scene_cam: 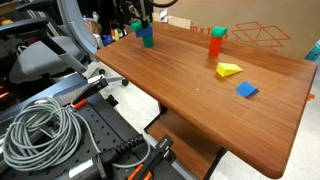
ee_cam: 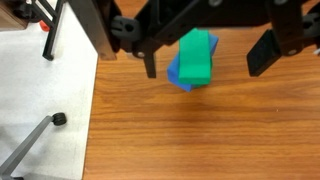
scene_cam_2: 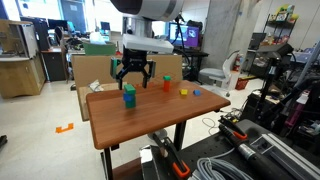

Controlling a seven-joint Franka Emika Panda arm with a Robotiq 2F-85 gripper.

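At the table's far left end in exterior view 1 stands a small stack: a blue block [scene_cam: 144, 31] on a green block [scene_cam: 148, 42]. Exterior view 2 shows another green block [scene_cam_2: 129, 87] on top of that blue one. From above, in the wrist view, the top green block [ee_cam: 196, 57] covers much of the blue block, whose corners stick out at an angle. My gripper is open, one finger to each side of the top block. Wood shows in the gaps, so neither finger appears to touch it.
Farther along the table [scene_cam: 190, 85] are a red block with a green one on top [scene_cam: 216, 40], a yellow block [scene_cam: 228, 70] and a flat blue block [scene_cam: 246, 89]. The table's middle is clear. Coiled cables [scene_cam: 42, 135] lie off its near side.
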